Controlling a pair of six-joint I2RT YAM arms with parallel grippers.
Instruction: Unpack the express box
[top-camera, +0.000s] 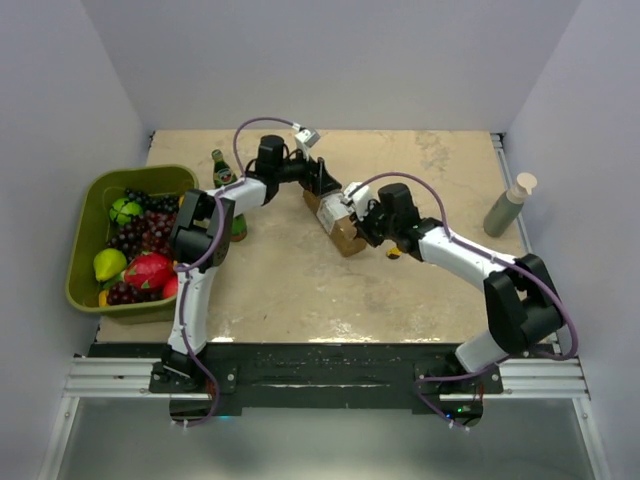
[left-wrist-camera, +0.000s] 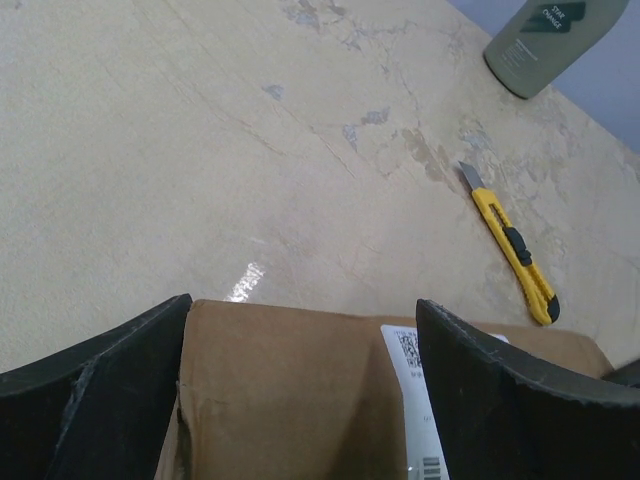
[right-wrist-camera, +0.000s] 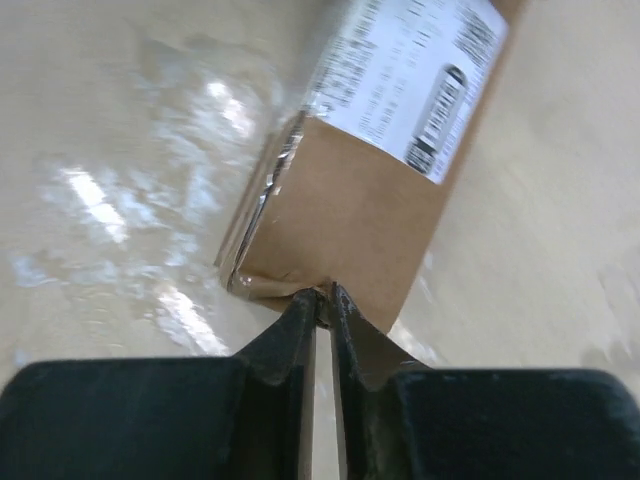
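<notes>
A brown cardboard express box (top-camera: 345, 233) with a white barcode label lies at the middle of the table. My left gripper (top-camera: 324, 184) is at its back end; in the left wrist view the box's edge (left-wrist-camera: 290, 390) sits between the spread, open fingers. My right gripper (top-camera: 366, 228) is at the box's front end; in the right wrist view its fingertips (right-wrist-camera: 304, 325) are close together at a creased corner of the cardboard, and whether they grip it is unclear. A yellow box cutter (left-wrist-camera: 515, 243) lies on the table beyond the box, partly hidden in the top view.
A green bin of fruit (top-camera: 88, 200) stands on the left, with a green bottle (top-camera: 222, 168) beside it. A grey-green bottle (top-camera: 505, 210) stands at the right edge. The back and front of the table are mostly clear.
</notes>
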